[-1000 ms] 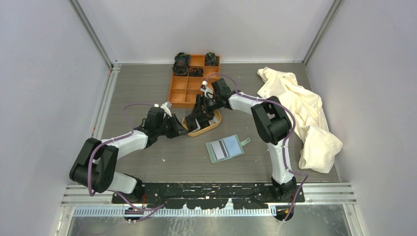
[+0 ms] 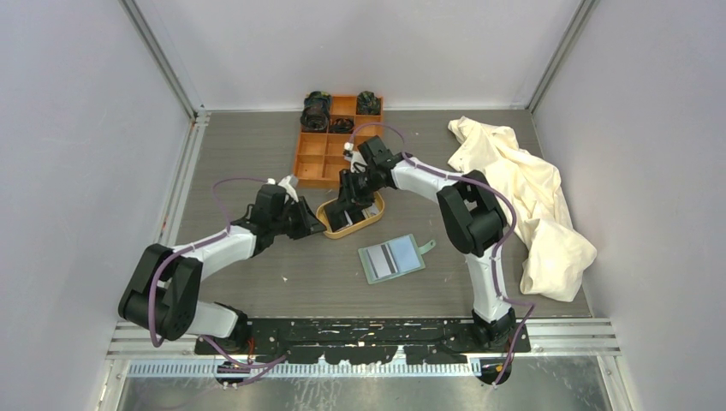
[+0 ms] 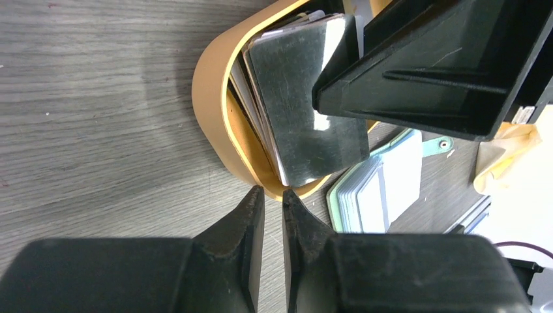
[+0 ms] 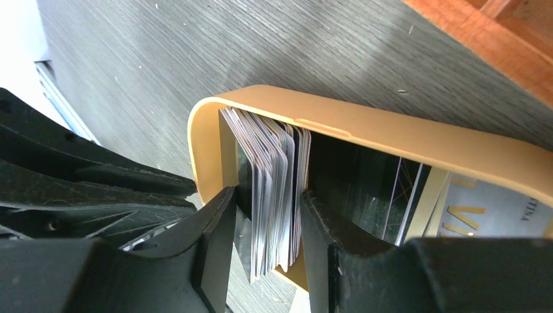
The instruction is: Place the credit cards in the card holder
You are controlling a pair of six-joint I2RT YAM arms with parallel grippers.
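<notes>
A stack of cards (image 4: 267,189) stands on edge at one end of a tan oval basket (image 2: 360,226), with a dark card face (image 3: 300,98) outermost. My right gripper is shut on this stack, one finger on each side, while the cards are still within the basket. At the basket's front left end, my left gripper is nearly closed with the rim between its fingertips. Right of the basket, the pale green card holder (image 2: 392,259) lies open on the table, white and light blue inside.
More cards (image 4: 469,208) lie in the rest of the basket. An orange compartment tray (image 2: 320,163) stands close behind it, holding black items. Cream cloth (image 2: 531,205) covers the right side. Table in front of the basket is mostly clear apart from the card holder.
My right gripper has shifted slightly to the left over the basket. The left arm, basket and card holder look almost unchanged.
</notes>
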